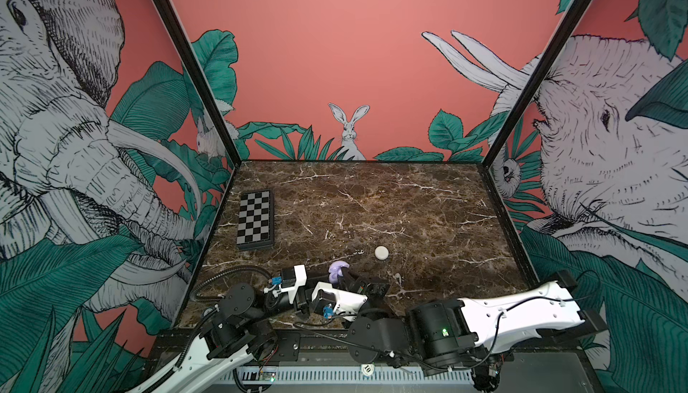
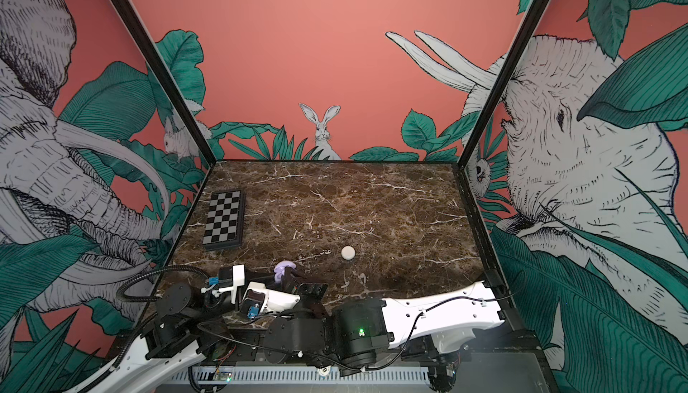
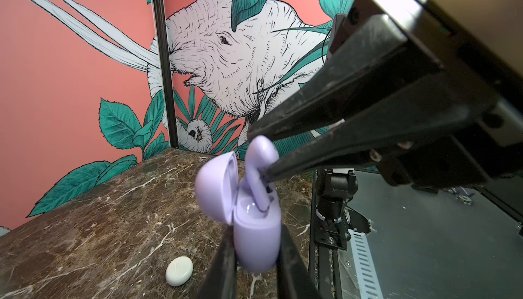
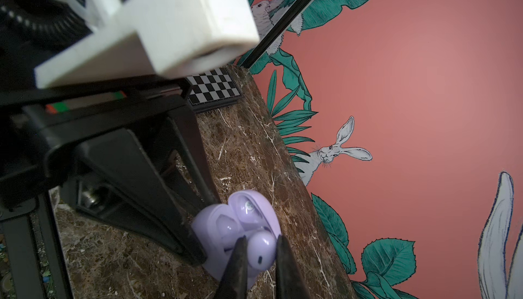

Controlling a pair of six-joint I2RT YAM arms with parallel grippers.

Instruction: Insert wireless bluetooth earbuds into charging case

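Note:
An open lilac earbud case [image 3: 256, 241], lid raised, is held above the table, visible also in the top left view [image 1: 337, 269]. An earbud stands at its opening; in the right wrist view its rounded head [image 4: 260, 248] is at the case's front. My left gripper is shut on the case's body, fingers on either side. My right gripper's fingers reach to the earbud; its tips are shut by the earbud, and whether anything is between them is hidden.
A white round object [image 1: 381, 252] lies on the marble table just beyond the grippers. A checkered board [image 1: 254, 217] lies at the left. The back and right of the table are clear.

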